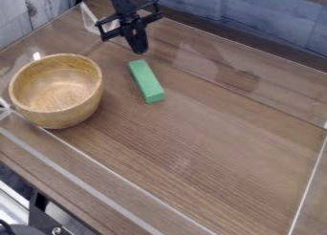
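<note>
My black gripper [132,29] is at the top of the view, over the upper left of the wooden surface, its fingers shut with nothing visible between them. A clear, rigid plastic piece lies behind and left of it, partly hidden. A green rectangular block [145,80] lies below the gripper, apart from it. A large tan bowl [55,91] sits at the left.
A blue wall [251,19] runs along the back right. The right and lower middle of the wooden surface [217,162] are clear. The left edge of the surface runs beside the bowl.
</note>
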